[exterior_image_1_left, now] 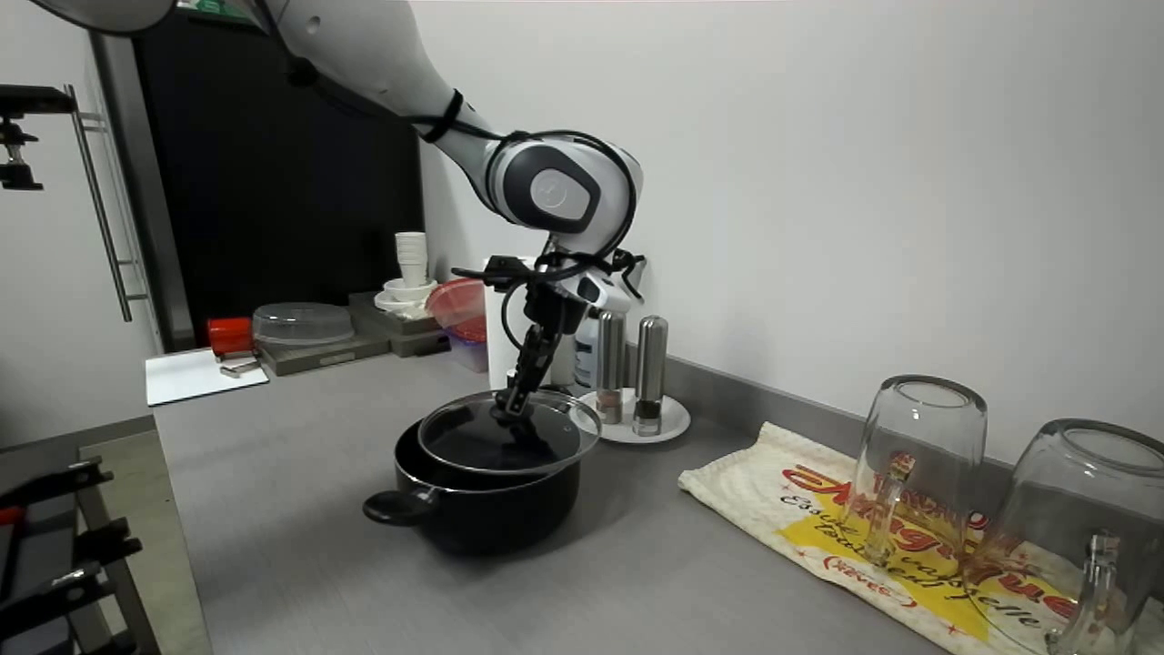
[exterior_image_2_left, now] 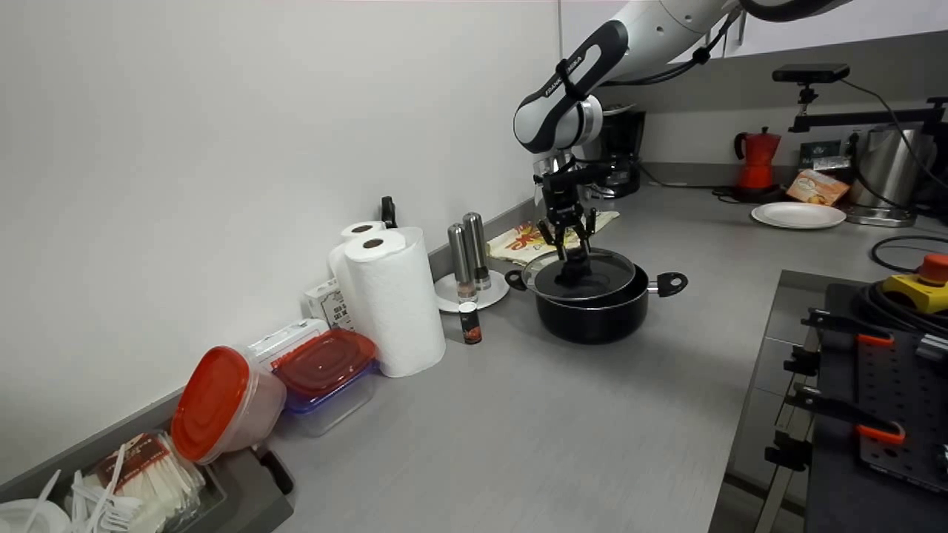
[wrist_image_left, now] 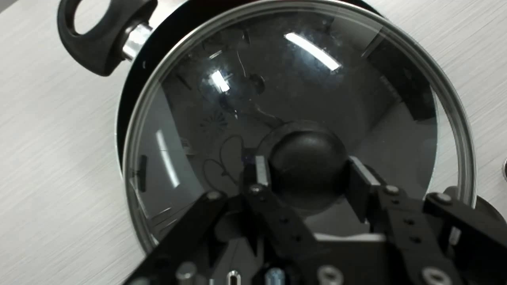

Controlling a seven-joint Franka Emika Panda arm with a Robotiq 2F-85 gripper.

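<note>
A glass lid (exterior_image_1_left: 509, 432) with a metal rim lies off-centre over the black pot (exterior_image_1_left: 491, 513), shifted towards the wall side and leaving part of the opening bare. My gripper is shut on the lid's round black knob (wrist_image_left: 307, 159), one finger on each side. From the second exterior view, the lid (exterior_image_2_left: 582, 275) overhangs the far rim of the pot (exterior_image_2_left: 593, 321), near one handle. One pot handle (wrist_image_left: 102, 33) shows at the upper left of the wrist view. Whether the rim bears the lid's weight is hard to tell.
Close behind the pot, a white plate (exterior_image_1_left: 673, 421) carries two metal grinders (exterior_image_1_left: 649, 371). Paper towel rolls (exterior_image_2_left: 395, 302) and a small spice jar (exterior_image_2_left: 469, 323) stand nearby. Two glass mugs (exterior_image_1_left: 917, 469) rest on a cloth (exterior_image_1_left: 802, 513). The counter's front is clear.
</note>
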